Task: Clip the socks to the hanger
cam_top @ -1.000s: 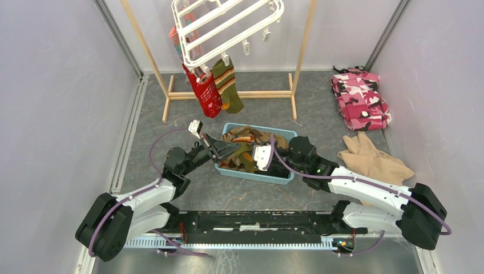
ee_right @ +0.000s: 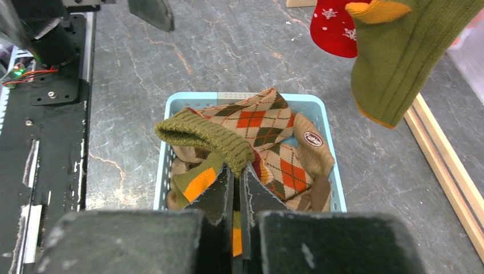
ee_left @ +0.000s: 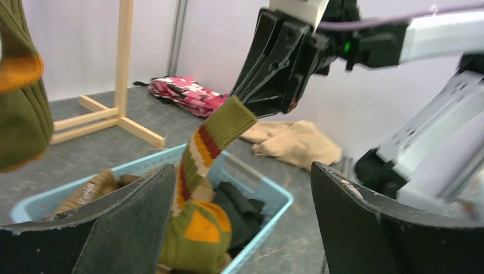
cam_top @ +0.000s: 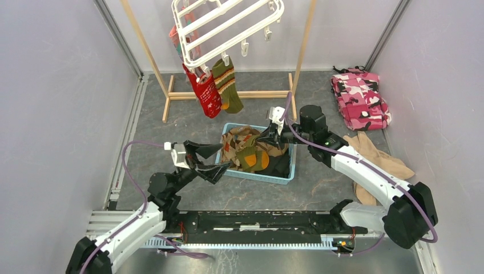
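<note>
My right gripper (cam_top: pixel 263 137) is shut on the cuff of an olive striped sock (ee_left: pixel 201 148), lifting it above the blue basket (cam_top: pixel 254 177), which holds more socks (ee_right: pixel 285 168); the fingertips (ee_right: pixel 242 177) pinch the knit cuff. My left gripper (cam_top: pixel 218 158) stands open at the basket's left, nothing between its fingers. A red sock (cam_top: pixel 206 97) and an olive sock (cam_top: pixel 227 85) hang from the white clip hanger (cam_top: pixel 228 43) at the back.
The hanger is on a wooden stand (cam_top: pixel 265 93). A pink camouflage bag (cam_top: pixel 359 100) and beige cloth (cam_top: pixel 374 160) lie at the right. Bare floor surrounds the basket.
My left gripper has pulled back from the basket and opened out. My right gripper has turned and moved up with the olive sock's cuff.
</note>
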